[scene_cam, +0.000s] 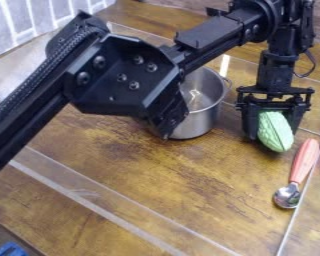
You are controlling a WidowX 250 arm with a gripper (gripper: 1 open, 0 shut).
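Note:
My gripper [272,112] is low over the wooden table at the right, around a pale green oblong object [275,134], which looks like a toy vegetable. The fingers sit at either side of it; whether they press on it is unclear. A steel pot [196,120] stands left of the gripper, partly hidden behind my arm. An ice cream scoop with a pink handle [304,160] lies just right and in front of the green object.
The front and left of the table [109,200] are mostly bare wood with clear tape lines. A blue item [8,250] sits at the lower left corner. A white brick-patterned surface is at the back left.

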